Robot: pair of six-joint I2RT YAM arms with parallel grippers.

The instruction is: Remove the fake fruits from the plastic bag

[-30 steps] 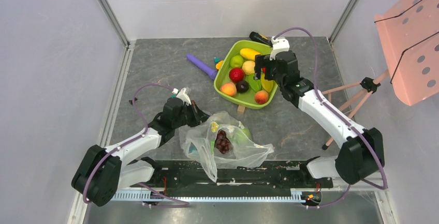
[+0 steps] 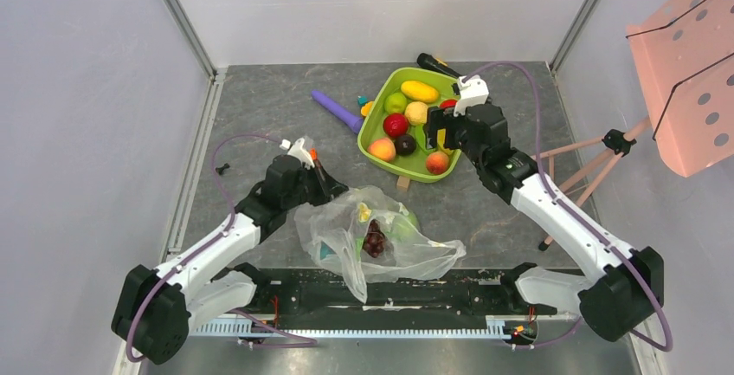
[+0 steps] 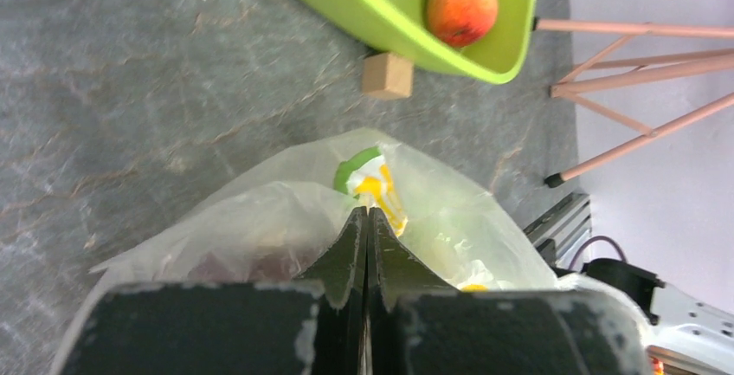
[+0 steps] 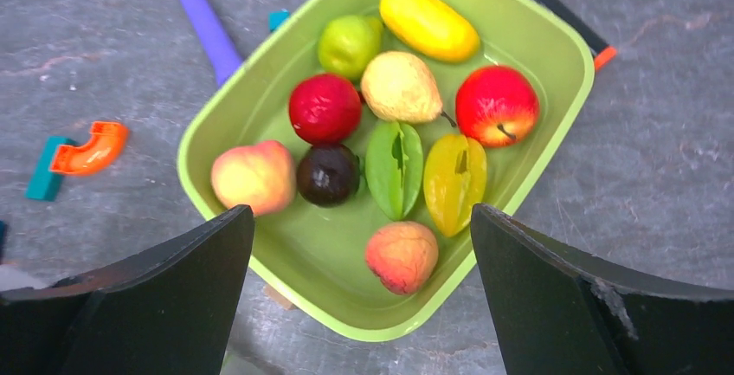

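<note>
The crumpled clear plastic bag lies at the front middle, holding a dark red bunch of grapes and something green behind the film. My left gripper is shut at the bag's back left edge; in the left wrist view the film runs up to its fingertips and looks pinched there. Above the green basin, my right gripper stands open, nothing between its fingers. In the basin are a yellow fruit, a red apple, a peach and several other fruits.
A purple stick lies left of the basin and a black tool behind it. A small wooden block sits between basin and bag. At right stands a pink tripod frame. The mat's left back is mostly clear.
Over the basin, my right arm has shifted, ending slightly right of where it was. The left gripper has moved a little, and the bag's film and the grapes have shifted slightly.
</note>
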